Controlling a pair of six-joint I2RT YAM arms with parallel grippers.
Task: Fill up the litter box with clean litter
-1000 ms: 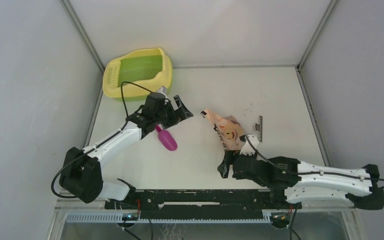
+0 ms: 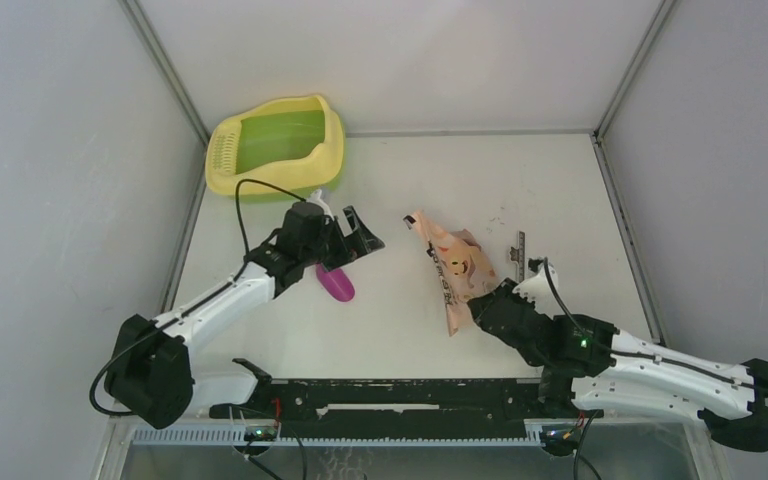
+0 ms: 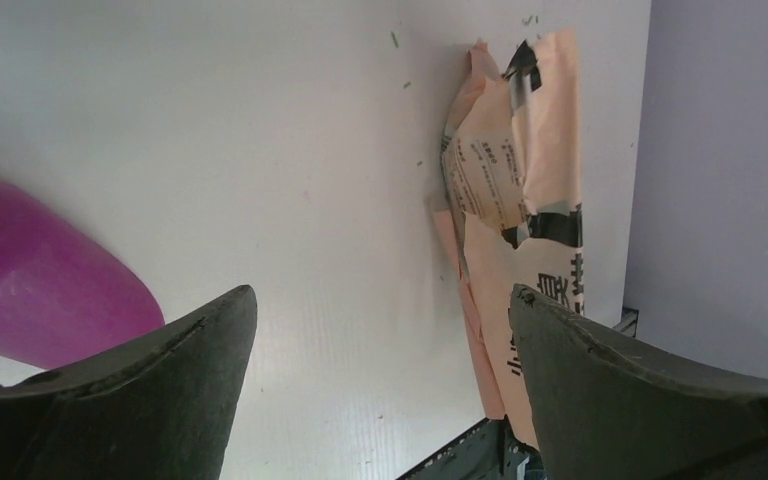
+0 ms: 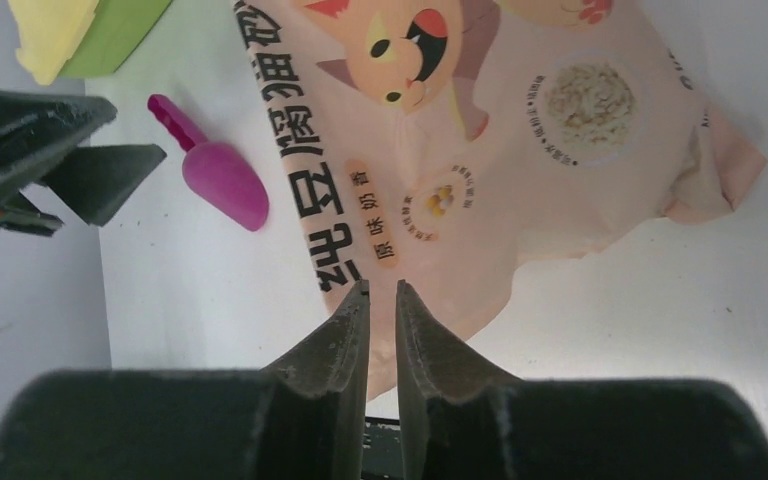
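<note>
The pink litter bag (image 2: 465,265), printed with a cartoon cat, lies on the table right of centre. At its near end is my right gripper, its fingers drawn close together with bag material showing in the narrow gap; how deep the hold goes is hidden. Left of the bag, my left gripper (image 2: 365,226) hangs open and empty over the table, the bag (image 3: 495,180) beyond its right finger in the left wrist view. A green litter box with a yellow rim (image 2: 308,172) stands at the back left. The purple scoop (image 2: 336,283) rests below the left gripper.
A dark clip-like strip (image 2: 521,252) lies right of the bag. A few small crumbs dot the tabletop behind it. Walls enclose the back and sides. Bare table (image 2: 390,310) separates the scoop from the bag.
My right gripper has turned, shifted right and narrowed its fingers at the bag's near end, exposing the bag's lower corner. My left gripper has made only small movements above the scoop.
</note>
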